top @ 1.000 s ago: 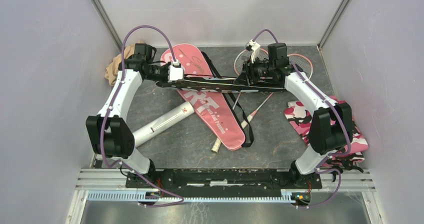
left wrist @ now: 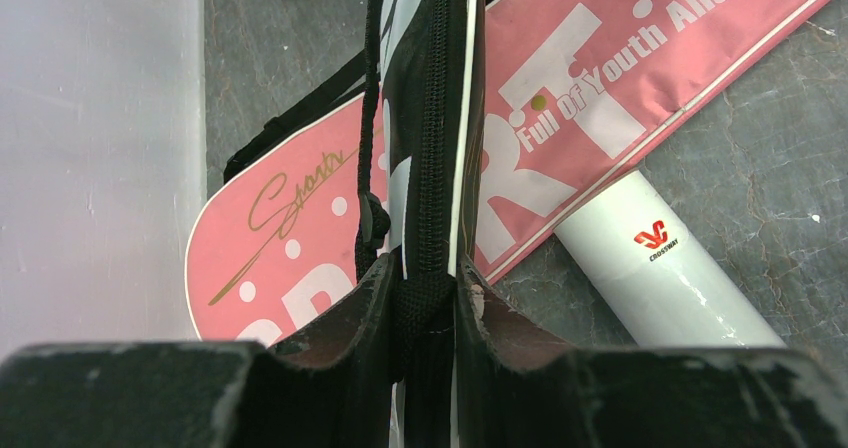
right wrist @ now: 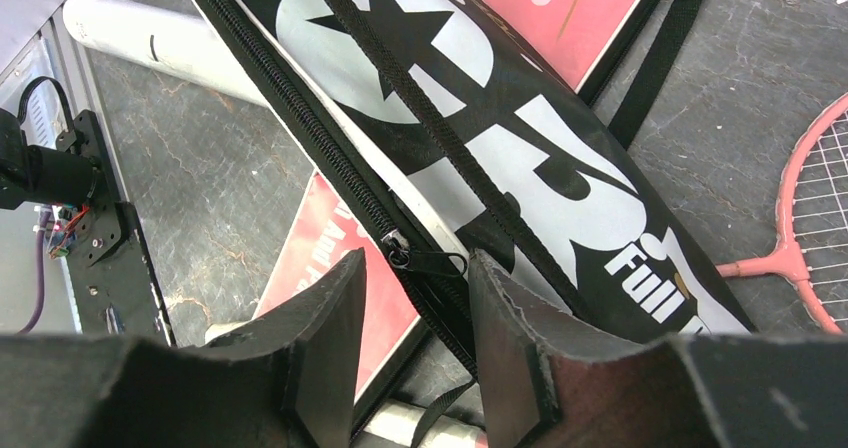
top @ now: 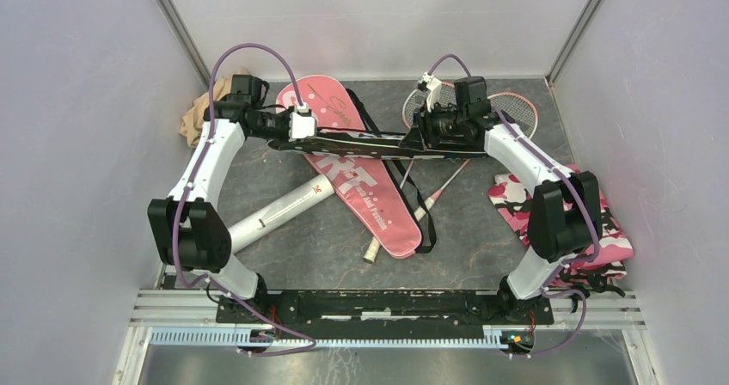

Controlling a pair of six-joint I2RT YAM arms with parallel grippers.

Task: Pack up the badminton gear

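A black racket bag with white print is stretched sideways above a pink racket bag that lies on the floor. At the black bag's left end, my left gripper is shut on the bag where its zipper ends. Farther along the same zipper, my right gripper stands partly open. The zipper's slider and dark pull tab show between its fingertips, the tab's tip close to the right finger. Whether either finger touches the tab I cannot tell.
A white shuttlecock tube lies at left. Two rackets rest at the back right, handles reaching toward the front under the bags. Pink patterned cloth is at far right, tan cloth at far left. Bare floor shows right of centre.
My right gripper has shifted slightly to the left along the black bag. The left arm and the things on the floor look unmoved.
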